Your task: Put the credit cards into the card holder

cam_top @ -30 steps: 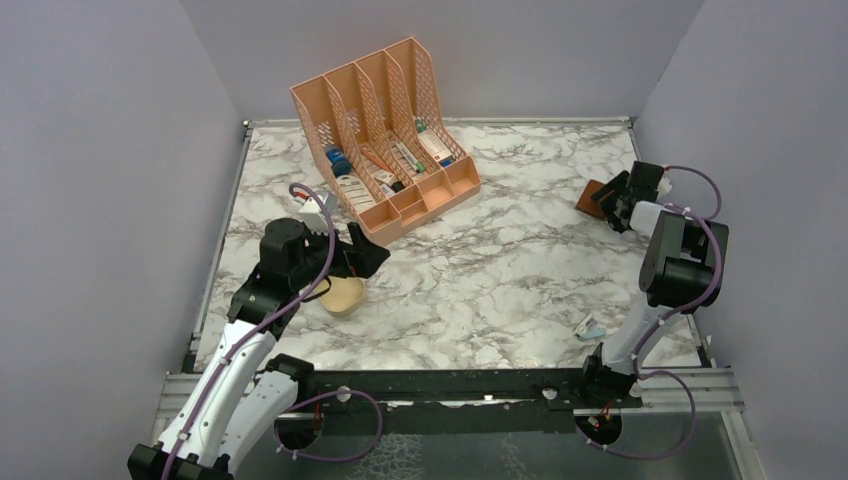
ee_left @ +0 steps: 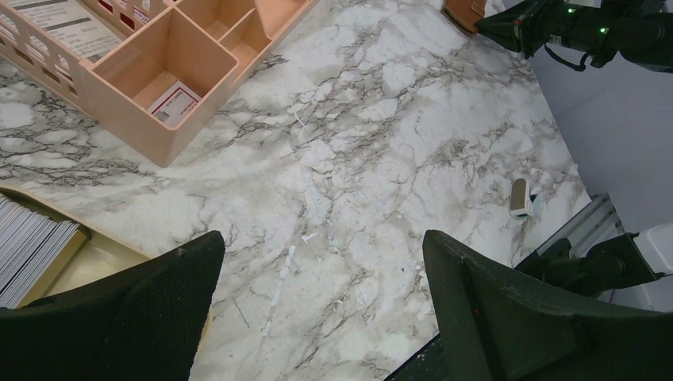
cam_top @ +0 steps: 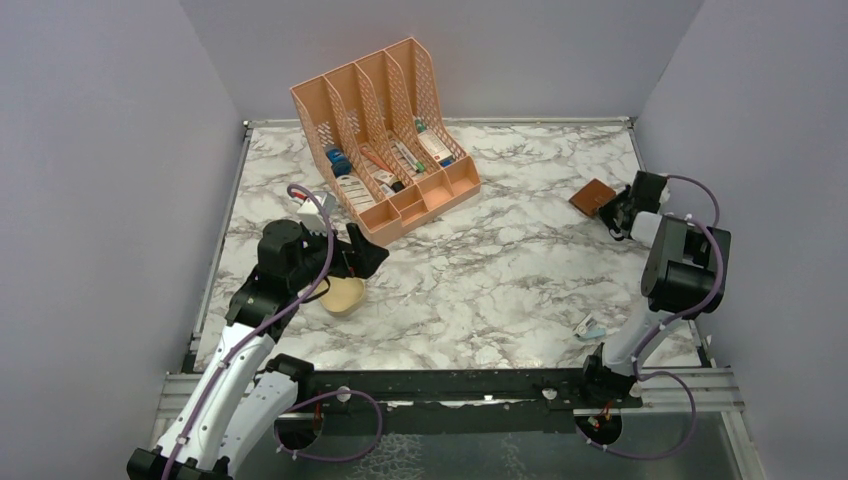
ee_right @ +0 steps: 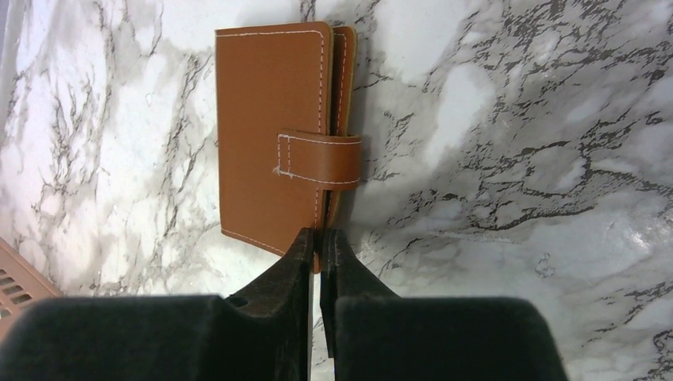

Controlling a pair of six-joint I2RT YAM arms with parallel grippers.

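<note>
Lying on the marble table at the right is the brown leather card holder, folded, with its strap over the open edge. My right gripper is shut at the holder's near corner, and a thin strip of brown leather shows between its fingertips. My left gripper stands open with nothing between its fingers, above the table near the cream bowl. In the left wrist view, a stack of cards rests on edge inside that bowl, partly cut off and partly behind a finger.
A peach desk organizer with tall slots and small front bins stands at the back left. A white card lies in one bin. A small white object is at the front right. Mid-table is clear.
The right gripper, whose fingers were apart, has closed at the holder's corner. The holder has shifted slightly left and turned a little. The left arm has stayed still.
</note>
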